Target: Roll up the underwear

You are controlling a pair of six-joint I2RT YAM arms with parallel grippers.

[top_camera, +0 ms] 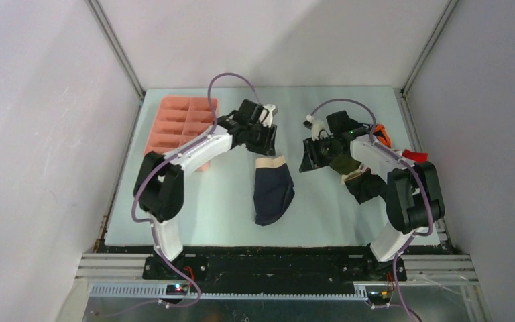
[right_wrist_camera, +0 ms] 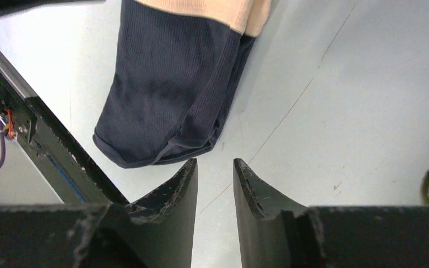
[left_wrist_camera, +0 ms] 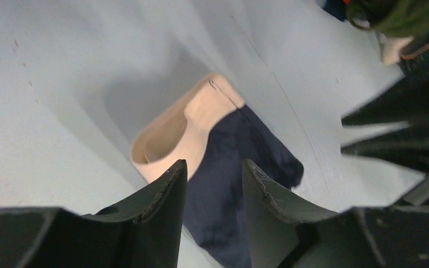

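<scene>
The underwear lies folded into a narrow dark navy strip on the table, its tan waistband at the far end. In the left wrist view the waistband gapes a little. My left gripper hovers just beyond that waistband, fingers apart and empty. To the right of the cloth, clear of it, is my right gripper, also with an empty gap between its fingers. The right wrist view shows the underwear's dark body, with one side folded over toward the near end.
A pink compartment box stands at the back left, partly behind the left arm. Other clothes, including a red piece and a dark green one, are heaped at the right under the right arm. Bare table surrounds the underwear's near end.
</scene>
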